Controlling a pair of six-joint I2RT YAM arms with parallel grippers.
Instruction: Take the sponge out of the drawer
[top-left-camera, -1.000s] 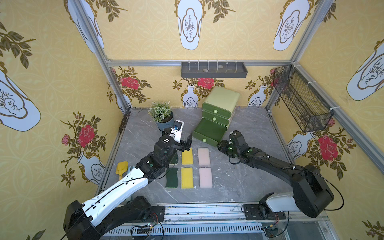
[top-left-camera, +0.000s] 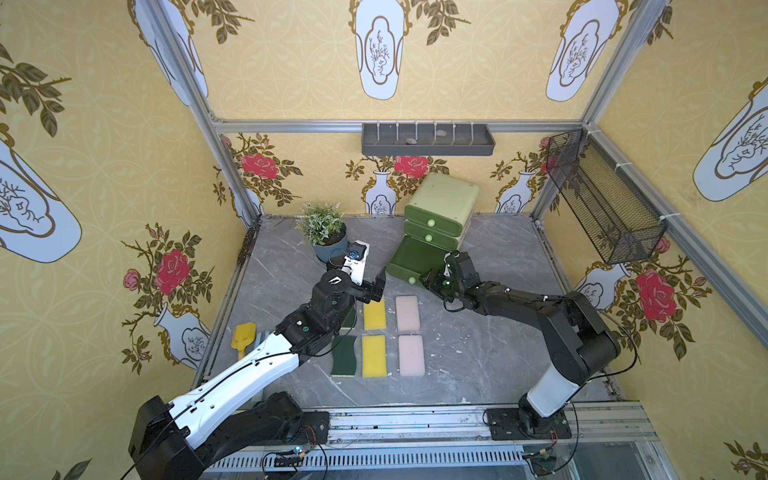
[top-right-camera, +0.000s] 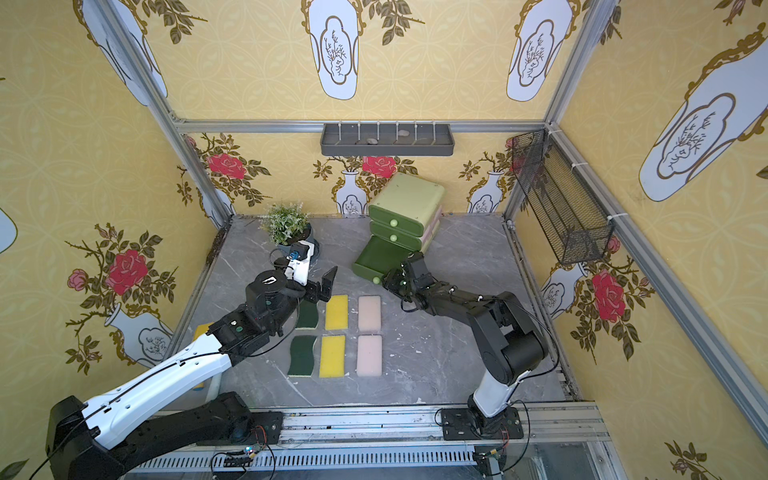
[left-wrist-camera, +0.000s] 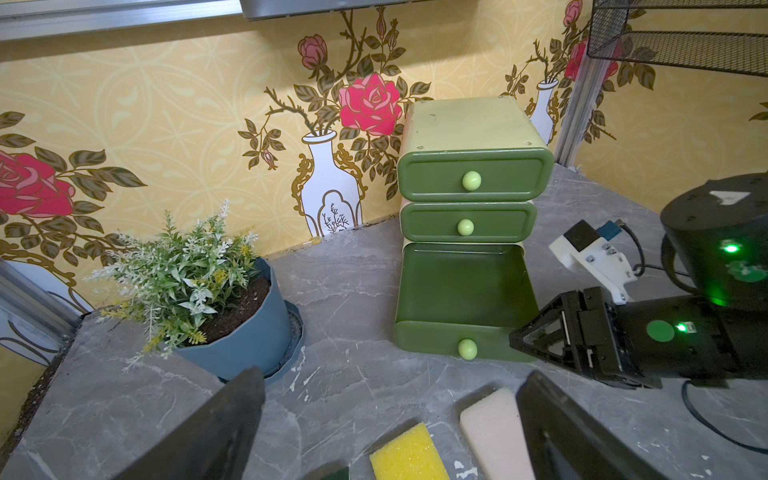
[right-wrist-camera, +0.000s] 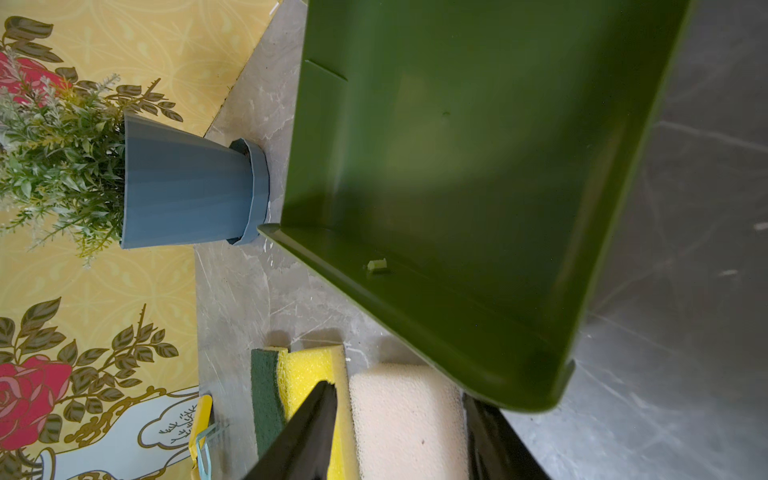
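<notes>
The green chest (left-wrist-camera: 472, 128) stands at the back with its bottom drawer (left-wrist-camera: 461, 288) pulled out and empty. My right gripper is at that drawer's front right corner, its fingers partly apart just short of the rim in the right wrist view, with no object visibly held. My left gripper hangs open above the sponges, left of the drawer. Six sponges lie on the table in two rows: dark green (top-left-camera: 344, 356), yellow (top-left-camera: 373, 356) and pink (top-left-camera: 412, 355).
A potted plant (top-left-camera: 324, 228) stands left of the chest. A yellow tool (top-left-camera: 244, 336) lies at the left edge. A mesh basket (top-left-camera: 600, 196) hangs on the right wall. The table's right part is clear.
My right gripper has moved up and left to the drawer's front, and its arm has swung inward. The left arm is nearly unchanged.
</notes>
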